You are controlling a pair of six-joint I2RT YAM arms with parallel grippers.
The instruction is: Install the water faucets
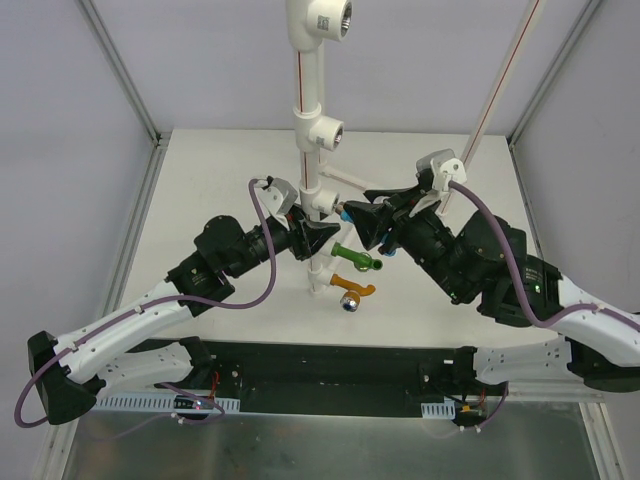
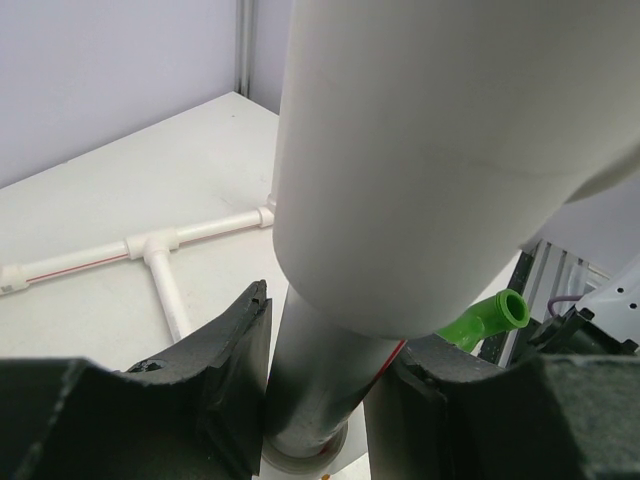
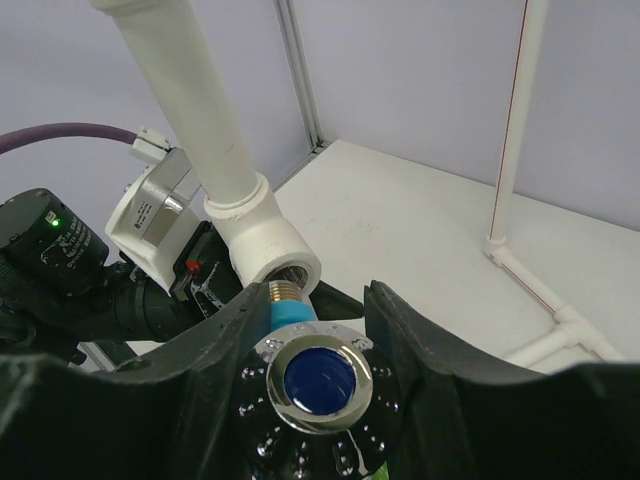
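A white pipe stand [image 1: 310, 170] with side sockets rises at the centre of the top view. My left gripper is shut on its upright [image 2: 320, 375], just below a socket joint. My right gripper is shut on a blue faucet [image 3: 292, 312] with a chrome end. The faucet's threaded tip points at the mouth of a side socket [image 3: 285, 265] and seems to meet it; how deep it sits cannot be told. Below, a green faucet [image 1: 357, 257] and an orange faucet [image 1: 352, 286] are fitted to the stand.
Two more open sockets, an upper one [image 1: 330, 18] and a middle one [image 1: 325, 132], face right above the work. White base pipes [image 3: 555, 310] lie on the white table [image 1: 220, 180], which is otherwise largely bare. My two grippers are close together.
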